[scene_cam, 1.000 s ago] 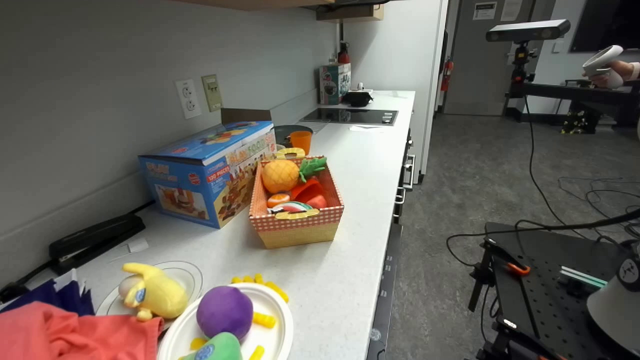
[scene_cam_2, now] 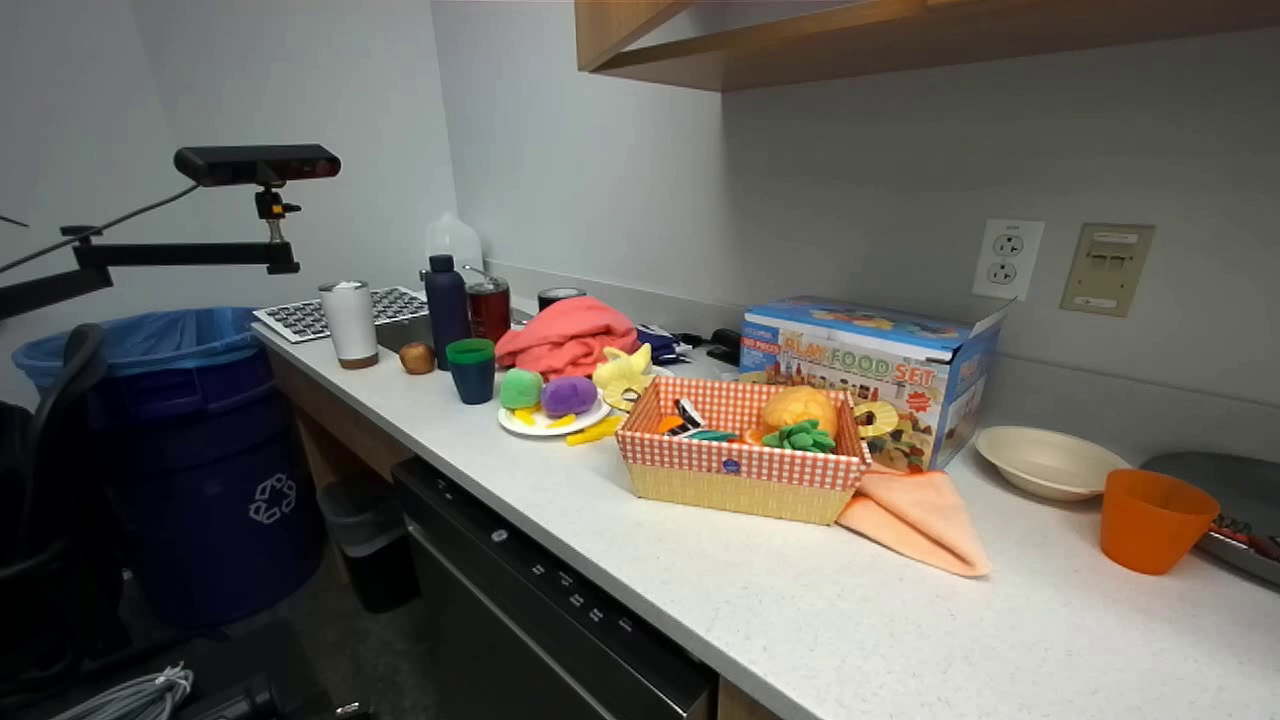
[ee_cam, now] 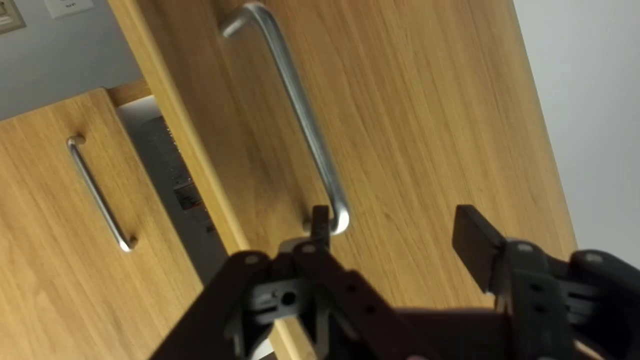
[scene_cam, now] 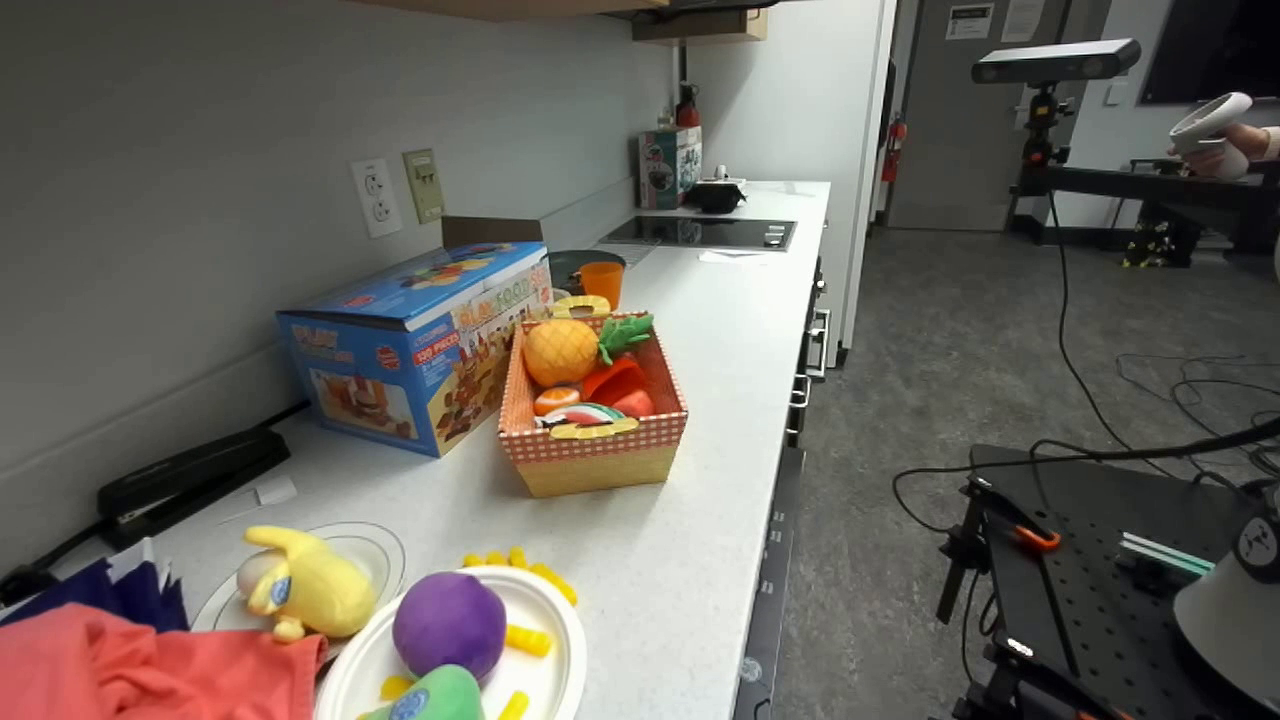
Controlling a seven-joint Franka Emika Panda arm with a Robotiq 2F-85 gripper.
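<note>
In the wrist view, a wooden cabinet door [ee_cam: 420, 120] fills the middle and right, swung outward from its cabinet. Its silver bar handle [ee_cam: 300, 108] runs slantwise from the upper left toward the centre. My gripper faces this door with its fingers well apart and the handle's lower end seen between them. The left fingertip [ee_cam: 321, 223] overlaps the handle's lower end in the picture; whether they touch, I cannot tell. Neither exterior view shows the gripper.
A second cabinet door [ee_cam: 66, 222] with its own handle lies to the left, beyond a dark opening. On the counter stand a checked basket [scene_cam: 594, 468] of toy food, a blue box [scene_cam: 360, 384] and a white plate [scene_cam: 558, 642]. The counter's front strip is mostly clear.
</note>
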